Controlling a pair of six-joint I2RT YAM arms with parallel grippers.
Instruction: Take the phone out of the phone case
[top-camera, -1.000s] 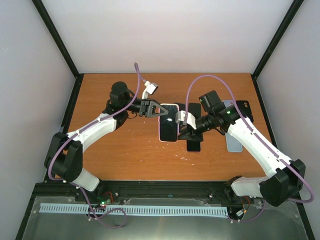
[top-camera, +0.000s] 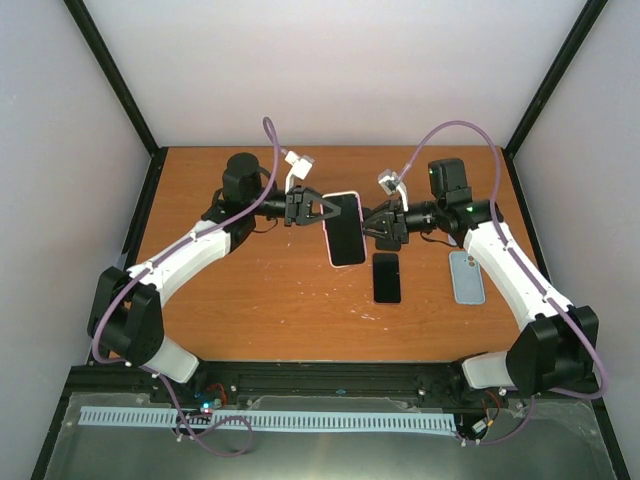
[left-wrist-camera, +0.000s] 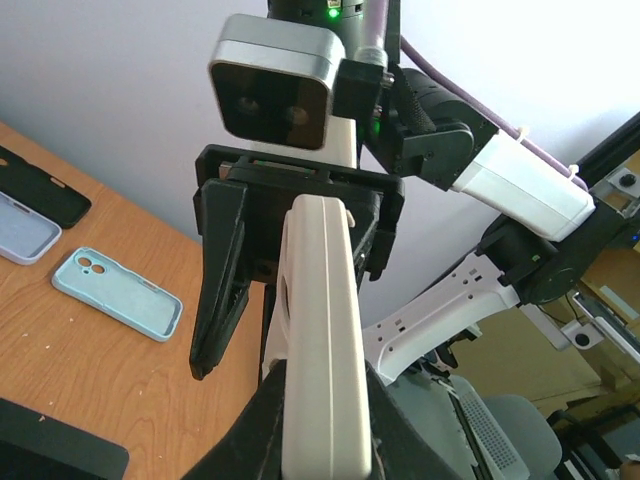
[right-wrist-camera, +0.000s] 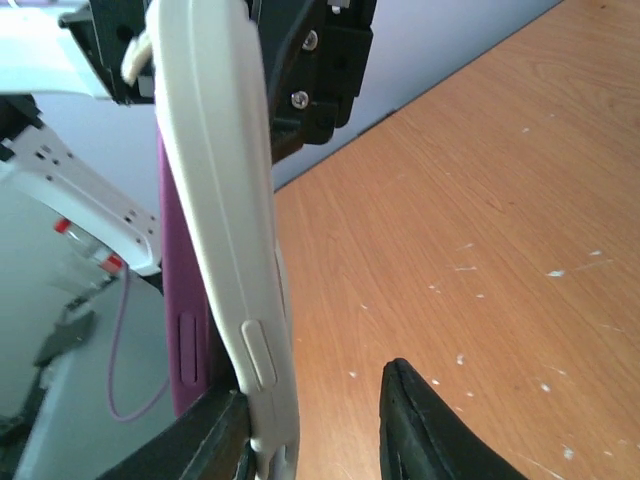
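Observation:
In the top view a dark-screened phone (top-camera: 345, 235) sits in a cream case (top-camera: 349, 265), held up off the table. My left gripper (top-camera: 330, 208) is shut on its left edge, and the cream case edge (left-wrist-camera: 325, 350) stands between its fingers in the left wrist view. Beside the right edge is my right gripper (top-camera: 370, 226), part open. The right wrist view shows its left finger (right-wrist-camera: 215, 440) by the cream rim (right-wrist-camera: 225, 220), with a purple edge (right-wrist-camera: 180, 280) behind; the other finger (right-wrist-camera: 430, 430) stands apart. Whether phone and case are separated there, I cannot tell.
A black phone-shaped object (top-camera: 386, 278) and a light blue case (top-camera: 466, 278) lie on the table right of the held phone. A lavender case (left-wrist-camera: 25, 230) and a black case (left-wrist-camera: 40, 190) lie near the blue one. The left half of the table is clear.
My right gripper has swung upward along the held phone's right edge. The phone has shifted slightly up and right and tilted a little. My left gripper keeps hold, moving only slightly.

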